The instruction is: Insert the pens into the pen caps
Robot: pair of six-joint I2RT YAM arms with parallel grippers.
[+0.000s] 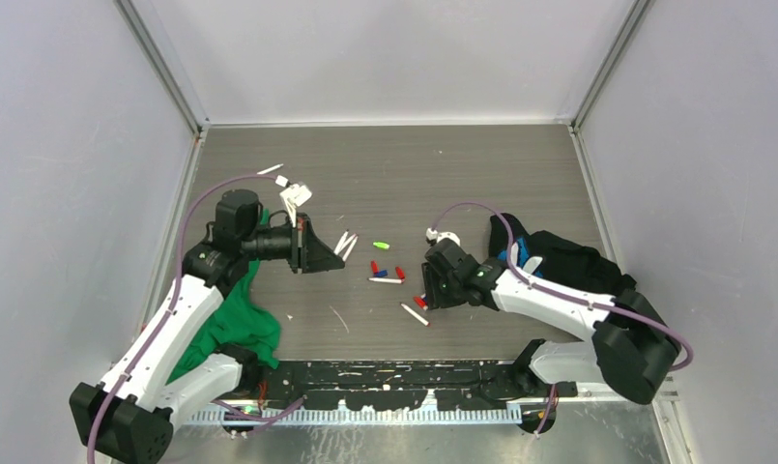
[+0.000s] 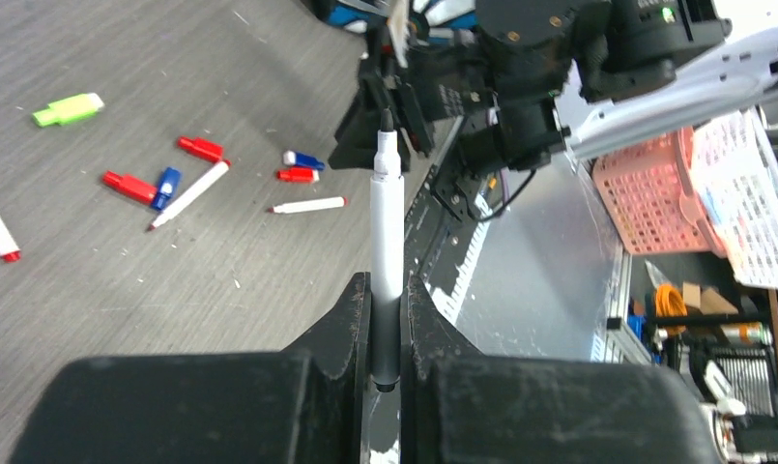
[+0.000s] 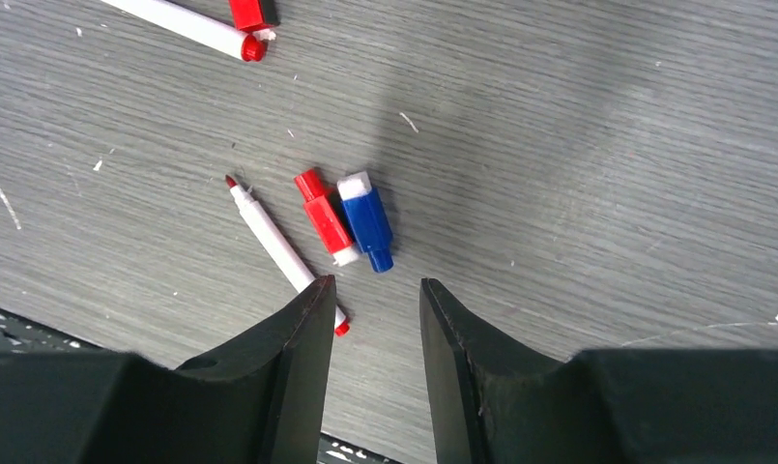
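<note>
In the left wrist view a white marker (image 2: 386,222) stands upright between the fingers of my left gripper, which is shut on it, black tip up. My right gripper has its fingers apart with nothing between them, just above a red cap (image 3: 327,220) and a blue cap (image 3: 368,220) lying side by side. An uncapped red-tipped marker (image 3: 273,246) lies beside them. More caps, red, blue and a green one (image 1: 381,246), and several white markers (image 1: 385,280) lie in the middle of the table.
A green cloth (image 1: 232,327) lies under the left arm. A dark bundle (image 1: 578,261) is at the right behind the right arm. The back of the table (image 1: 385,164) is mostly clear.
</note>
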